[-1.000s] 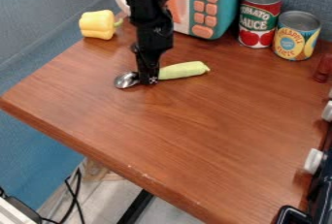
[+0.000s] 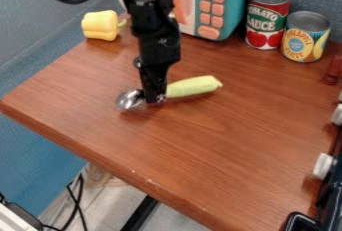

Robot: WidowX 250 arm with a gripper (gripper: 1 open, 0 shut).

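Observation:
My black gripper (image 2: pixel 152 97) is lowered to the wooden table (image 2: pixel 174 150), near its middle. A pale yellow-green handle of a metal spoon or scoop lies just right of the fingertips, pointing to the right. A shiny metal spoon or scoop head (image 2: pixel 131 99) is at the left of the fingertips. The fingers are small and dark here, and I cannot tell whether they are open or shut on anything.
A teal toy microwave (image 2: pixel 213 5), a tomato can (image 2: pixel 266 23) and a second can (image 2: pixel 305 40) stand at the back. A yellow bell pepper (image 2: pixel 100 25) lies back left. A black appliance (image 2: pixel 325 185) is at the right edge. The table's front is clear.
The gripper has moved slightly toward the front of the table, and the metal head and handle have shifted a little with it.

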